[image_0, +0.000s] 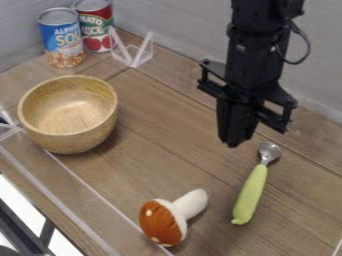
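Note:
My black gripper (235, 131) hangs over the back middle of the wooden table, shut, with nothing seen between its fingers. Below and right of it lies a spoon with a light green handle (250, 192) and a metal end. A toy mushroom (164, 221) with an orange cap and white stem lies on its side at the front middle, left of the spoon. A light wooden bowl (70, 115) sits at the left.
Two cans, an Alphabet soup can (63, 38) and a tomato can (98, 22), stand at the back left by the wall. The middle of the table (160, 145) is clear.

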